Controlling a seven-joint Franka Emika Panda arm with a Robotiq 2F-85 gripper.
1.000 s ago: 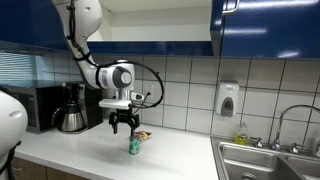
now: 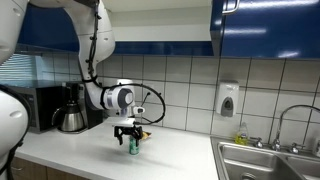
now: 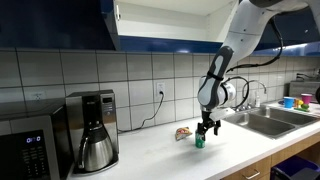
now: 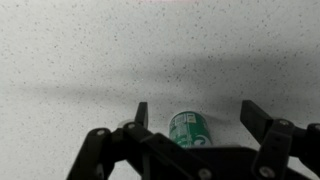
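Observation:
A green cylinder with a pale top [image 4: 189, 130], perhaps a small can or bottle, stands upright on the white speckled counter [image 2: 170, 152]. My gripper is open above the counter, its fingers pointing down. In the wrist view the green cylinder lies between the two fingers, its lower part hidden behind the gripper body. Exterior view 1 has the gripper [image 2: 127, 134] just beside and slightly above the cylinder [image 2: 134, 146]. From exterior view 2, the fingers are near the top of the cylinder [image 3: 199, 141]. No contact can be made out.
Behind the cylinder lies a small reddish-brown item [image 3: 183, 132] by the tiled wall. A coffee maker [image 3: 93, 130] and a microwave [image 3: 30, 140] stand to one side, a sink [image 2: 262, 163] to the other. The counter between cylinder and sink is clear.
The gripper has come down from above to about the height of the cylinder's top, staying open. The green cylinder has not moved.

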